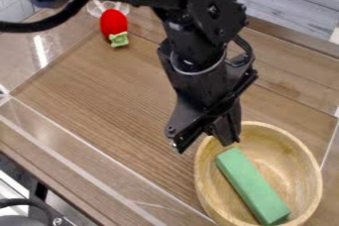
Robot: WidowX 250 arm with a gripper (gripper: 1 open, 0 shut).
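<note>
My black gripper (223, 129) points down just above the back rim of a pale wooden bowl (302, 161) at the lower right, its fingers shut with nothing visible between them. A green block (252, 185) lies inside the bowl.
A red object with a green part (113, 24) stands at the back left, beside something clear and hard to make out. The middle and left of the wooden table (93, 106) are clear. A dark cable runs at the lower left corner.
</note>
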